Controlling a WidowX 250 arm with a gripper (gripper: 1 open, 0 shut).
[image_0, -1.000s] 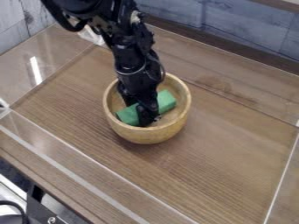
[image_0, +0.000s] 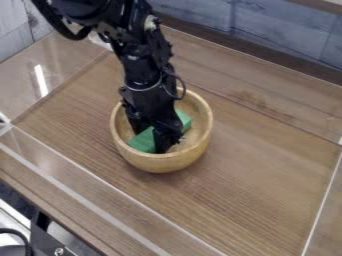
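A wooden bowl (image_0: 197, 146) with a green object (image_0: 143, 142) inside sits on the wooden table. The black gripper (image_0: 156, 136) reaches down from the top into the bowl, over the green object and partly hiding it. Its fingertips are low in the bowl at the green object and look closed on it, though they are dark and hard to make out.
The table (image_0: 254, 190) is bare to the right and left of the bowl. A light wall or edge lies at the upper left and a dark gap with a cable at the lower left.
The gripper, the bowl and the green object have shifted a little toward the lower left, and the arm now stands somewhat more to the left.
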